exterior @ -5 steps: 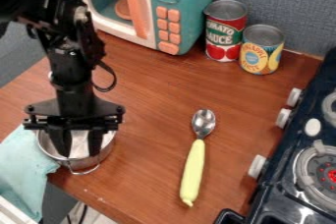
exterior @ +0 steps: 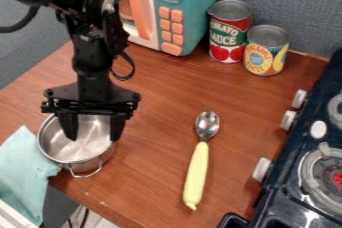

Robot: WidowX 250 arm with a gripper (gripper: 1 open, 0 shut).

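My black gripper (exterior: pixel 91 124) hangs over a steel pot (exterior: pixel 78 154) at the left front of the wooden table, its fingers pointing down into or just above the pot's opening. The fingers stand apart; whether anything is between them is hard to tell. A spoon with a pale yellow handle (exterior: pixel 198 172) lies to the right, bowl toward the back. A light teal cloth (exterior: pixel 22 177) lies left of the pot at the table's edge.
A teal microwave (exterior: pixel 182 2), a tomato can (exterior: pixel 229 34) and a second can (exterior: pixel 266 50) stand at the back. A black stove (exterior: pixel 305 177) fills the right. The middle of the table is clear.
The gripper has risen and shifted slightly right since a second ago, showing more of the pot beneath it. The pot and other objects look unmoved.
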